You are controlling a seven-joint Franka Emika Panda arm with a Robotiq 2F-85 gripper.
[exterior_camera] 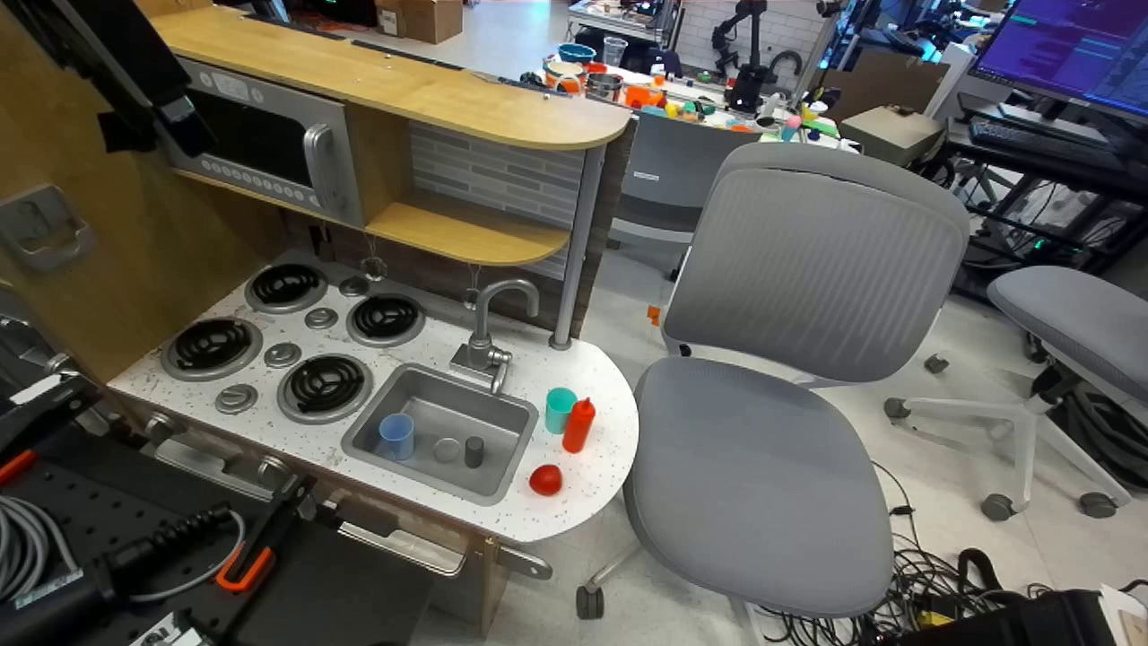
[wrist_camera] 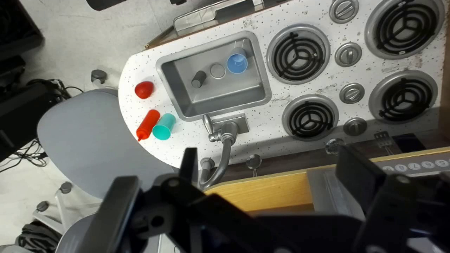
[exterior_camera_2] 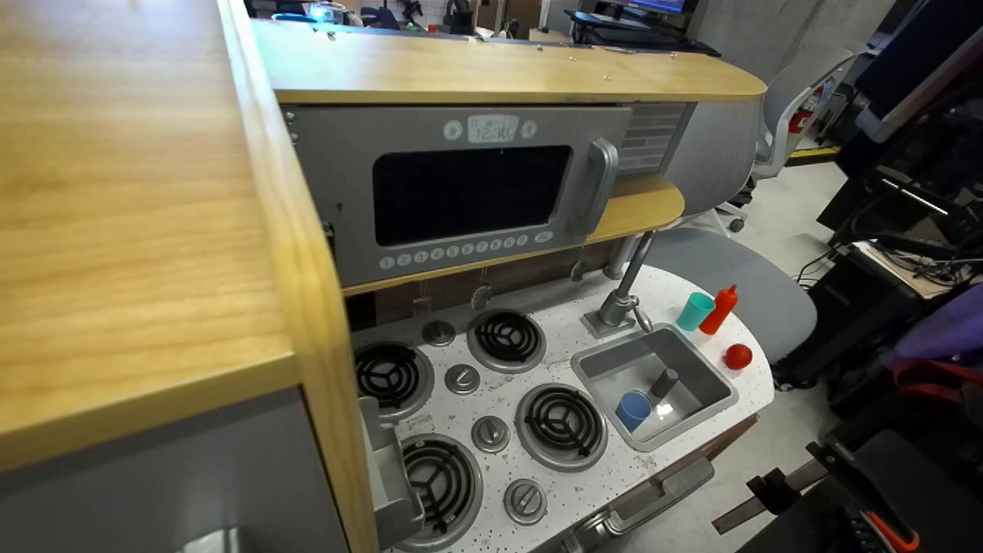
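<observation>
In the wrist view my gripper is open above the toy kitchen, its dark fingers wide apart and nothing between them. A blue cup point(wrist_camera: 237, 62) stands inside the grey sink point(exterior_camera: 506, 468), near its stove-side end, with a small dark cylinder point(wrist_camera: 198, 78) closer to the other end. On the white counter's rounded end are a teal cup point(exterior_camera: 560, 409), a red bottle point(exterior_camera: 578, 425) and a round red object point(exterior_camera: 545, 480). Bottle and teal cup stand close together; whether they touch, I cannot tell. None of these is near the fingers.
A curved faucet point(exterior_camera: 484, 323) rises behind the sink. Several black-coil burners point(exterior_camera_2: 564, 419) and knobs fill the stove side. Above the counter hang a yellow wooden shelf point(exterior_camera: 473, 231) and a microwave point(exterior_camera_2: 470, 198) with its door shut. A grey chair point(exterior_camera: 753, 484) adjoins the rounded end.
</observation>
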